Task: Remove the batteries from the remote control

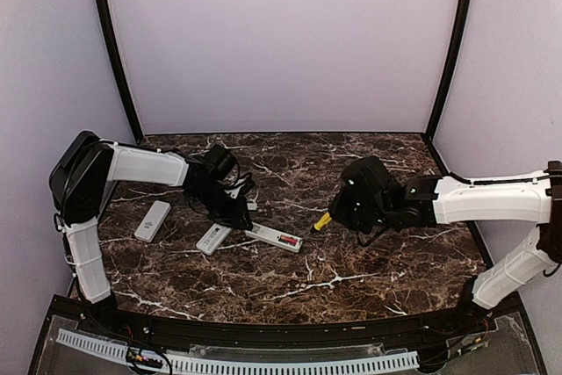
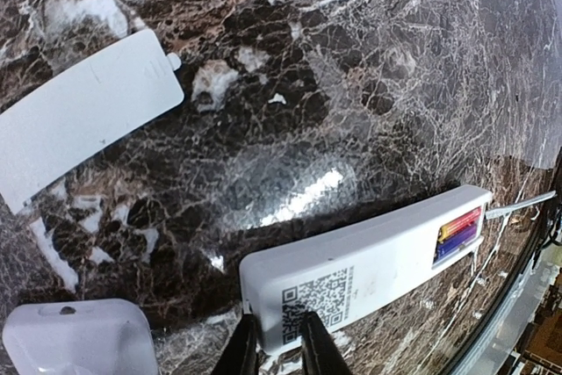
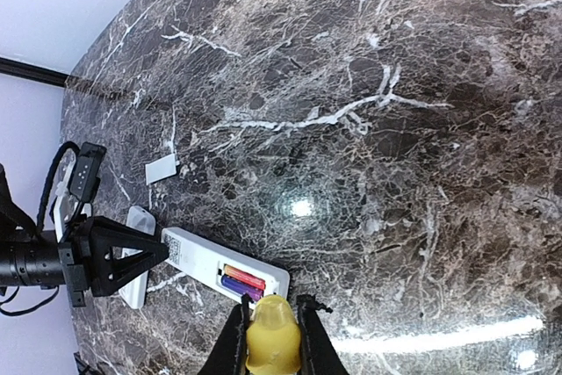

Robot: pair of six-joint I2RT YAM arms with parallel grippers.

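Observation:
A white remote control [image 1: 274, 237] lies on the marble table with its battery bay open. Two batteries, one reddish [image 3: 243, 277] and one purple [image 3: 241, 287], sit side by side in the bay. My left gripper is shut on the remote's end that bears the QR code, away from the batteries. A yellow-handled tool [image 1: 323, 221] is held by my right gripper, shut on its handle. In the left wrist view, the tool's thin metal shaft [image 2: 520, 206] reaches close to the battery end; whether it touches cannot be told.
The white battery cover [image 2: 92, 111] lies flat behind the remote. Another white remote [image 1: 213, 239] rests beside the left gripper, and a further one [image 1: 153, 221] is at the far left. The table's right side and front are clear.

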